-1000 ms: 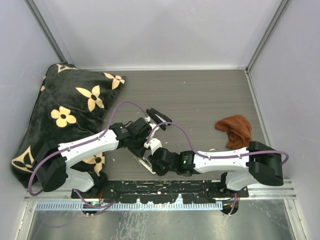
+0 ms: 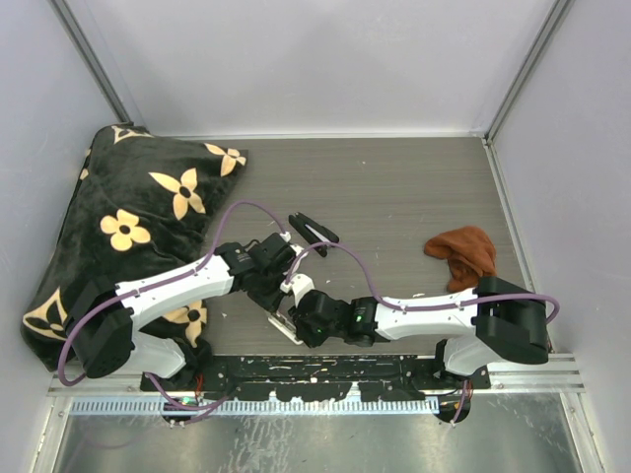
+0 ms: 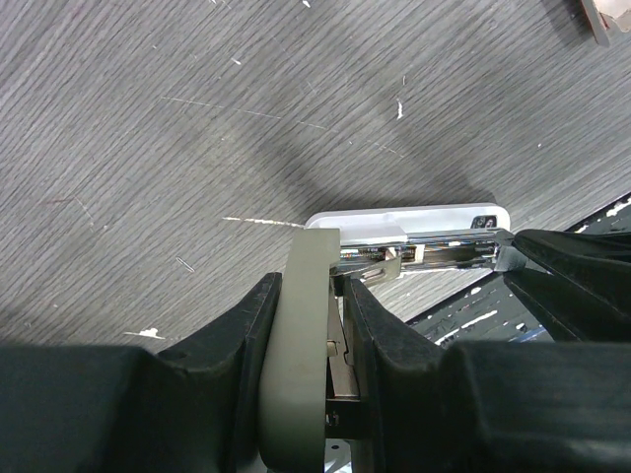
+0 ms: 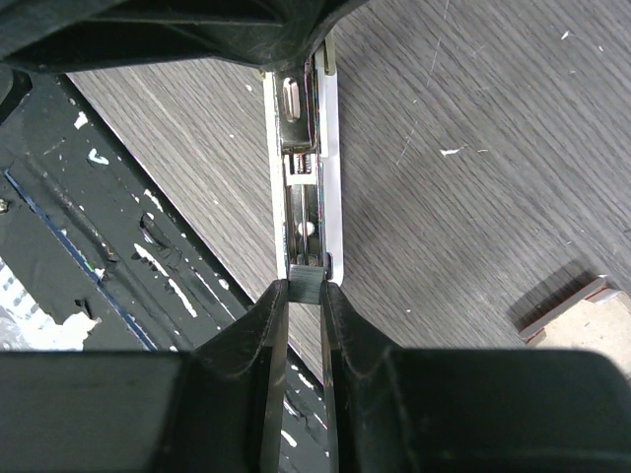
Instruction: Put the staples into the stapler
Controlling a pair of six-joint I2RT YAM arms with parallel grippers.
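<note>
The opened stapler shows a white base (image 3: 370, 221) and a bare metal magazine (image 3: 449, 253) with a spring inside. My left gripper is shut on the stapler's grey-green upper part (image 3: 308, 325), which crosses the near end of the magazine. In the right wrist view a small grey staple strip (image 4: 306, 284) sits between the fingertips of my right gripper, close together on either side. The strip lies at the open end of the magazine (image 4: 304, 217), seemingly touching it. From above, the arms hide most of the stapler (image 2: 284, 328).
A small open box (image 4: 592, 330) lies on the table to one side. Farther back is a black tool-like object (image 2: 314, 231). A brown cloth (image 2: 463, 254) lies at the right and a flowered dark cushion (image 2: 138, 217) at the left. The back of the table is otherwise clear.
My right arm has shifted slightly left and toward the front edge, and the stapler's visible end with it has swung slightly. The left arm has barely moved.
</note>
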